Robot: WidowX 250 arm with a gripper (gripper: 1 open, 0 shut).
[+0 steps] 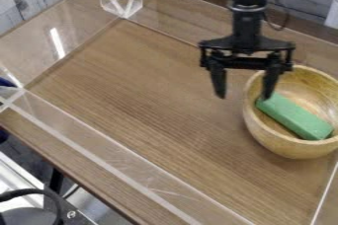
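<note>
My gripper [243,79] is at the upper right, open, its two dark fingers pointing down at the left rim of a wooden bowl [275,140]. A green rectangular block [294,116] lies inside the bowl, to the right of and below the fingers. I see nothing held between the fingers; whether they touch the bowl is unclear.
The brown tabletop [132,120] is clear across its middle and left. Clear plastic pieces sit at the top left corner and along the left edge. A dark cable lies off the table at the lower left.
</note>
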